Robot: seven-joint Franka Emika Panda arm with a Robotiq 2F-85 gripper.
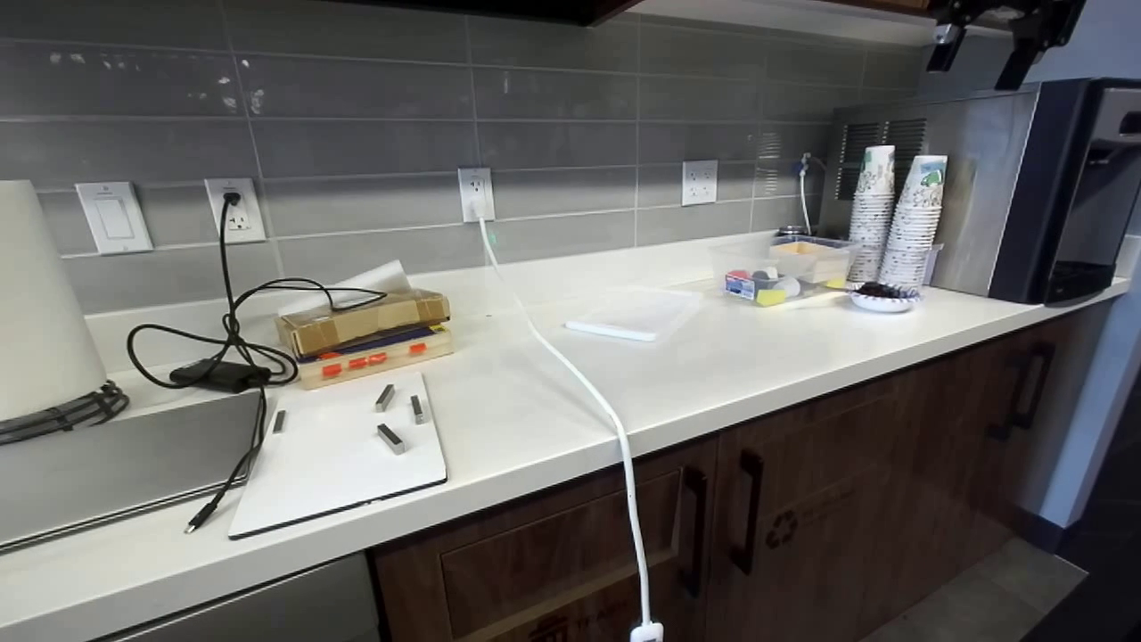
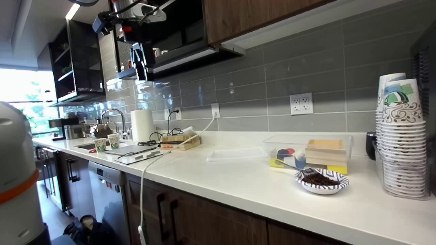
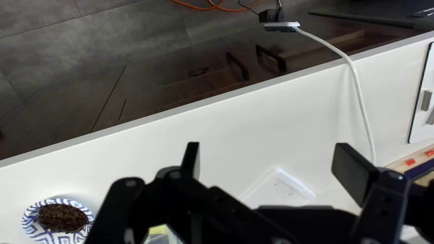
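Observation:
My gripper stands open high above the counter, its two fingers far apart with nothing between them in the wrist view. In exterior view 1 the gripper (image 1: 979, 66) hangs at the top right, near the dark dispenser. A patterned bowl (image 2: 313, 189) of dark brown bits sits on the counter with a spoon (image 2: 285, 164) resting in it. Behind it stands a clear bin (image 2: 329, 151) with sponges and small items inside. To its left lies a translucent lid (image 1: 615, 326). The wrist view shows the bowl (image 3: 30, 221) at lower left.
Stacked paper cups (image 2: 402, 155) stand at the counter's right end. A white cable (image 1: 572, 369) crosses the counter and hangs over its front edge. Several metal blocks lie on a white board (image 1: 321, 476) beside stacked boxes (image 1: 369, 325). Mid-counter front is clear.

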